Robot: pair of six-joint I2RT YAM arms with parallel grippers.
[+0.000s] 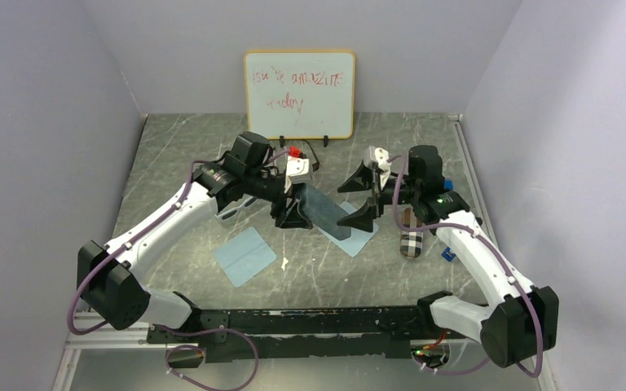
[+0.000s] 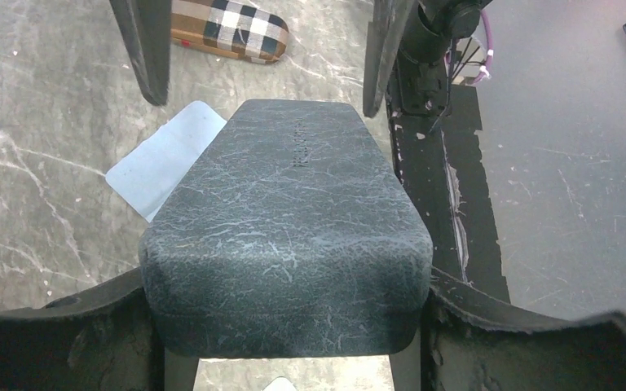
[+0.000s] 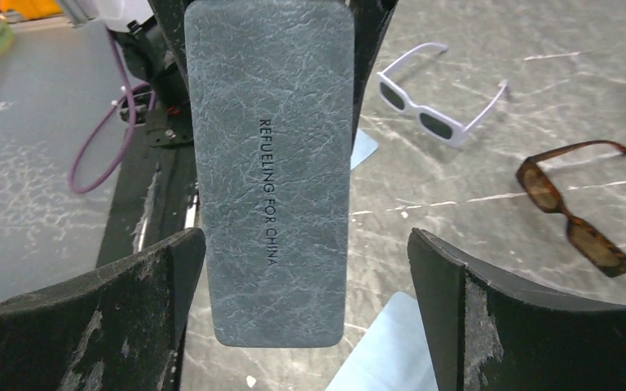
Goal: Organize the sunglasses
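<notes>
My left gripper (image 1: pixel 293 208) is shut on a dark grey glasses case (image 2: pixel 285 212), held above the table and pointing toward my right gripper (image 1: pixel 359 195), which stands open with the case's far end between and just short of its fingers. White sunglasses (image 3: pixel 448 126) and brown tortoiseshell sunglasses (image 3: pixel 579 228) lie on the table in the right wrist view. A plaid case (image 1: pixel 411 240) lies at the right. Light blue cloths (image 1: pixel 244 257) lie on the table.
A whiteboard (image 1: pixel 299 94) stands at the back. Small blue items (image 1: pixel 448 254) are at the right edge. The front middle of the marble table is mostly clear.
</notes>
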